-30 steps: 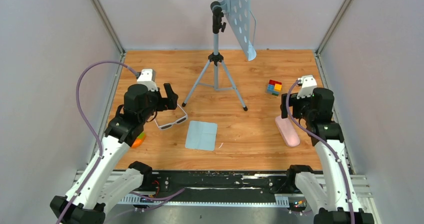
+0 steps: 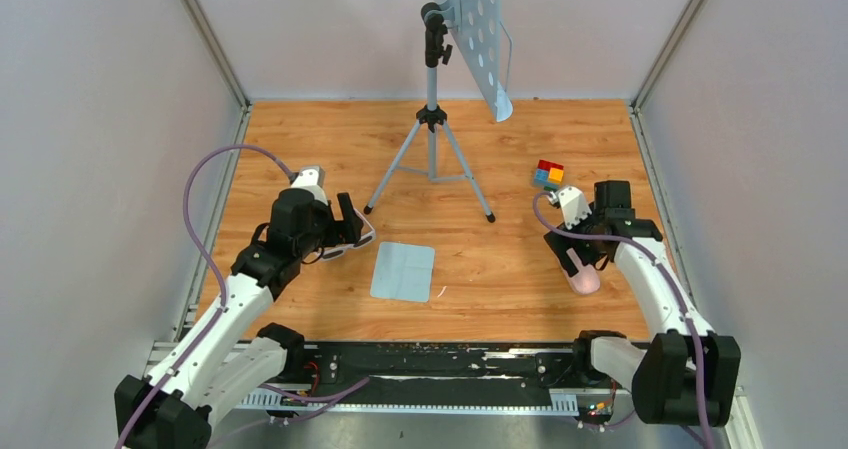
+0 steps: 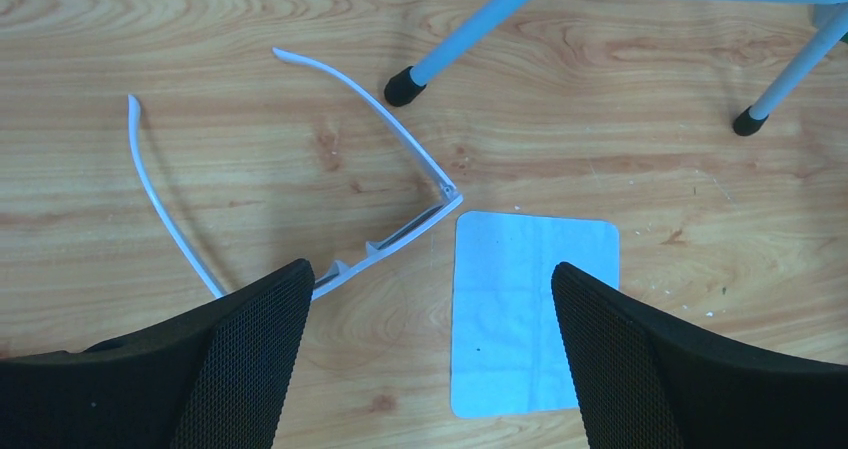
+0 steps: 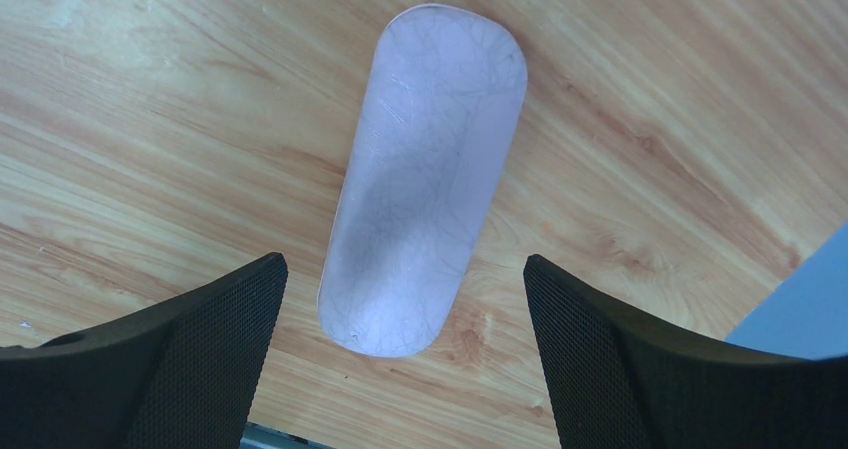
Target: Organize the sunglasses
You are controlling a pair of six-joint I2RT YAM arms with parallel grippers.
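Observation:
White-framed sunglasses (image 3: pixel 395 241) lie on the table with both temples unfolded, filling the left part of the left wrist view. Over them hovers my left gripper, its fingers apart and nothing between them; in the top view its dark body hides much of the frame. A pale blue-grey cloth (image 2: pixel 403 273) rests flat just right of the glasses. On the right side, a closed pink case (image 4: pixel 425 179) lies on the wood. My right gripper is open above it, fingers to either side of its near end, not gripping it.
The tripod (image 2: pixel 432 154) of a stand rises behind the cloth, one foot close to the glasses. A small block of coloured bricks (image 2: pixel 548 174) sits behind the case. Bare table (image 2: pixel 500 279) lies between cloth and case.
My left gripper has moved slightly right and towards the front, over the sunglasses. The right one has come left and frontward over the pink case. The objects on the table keep their places.

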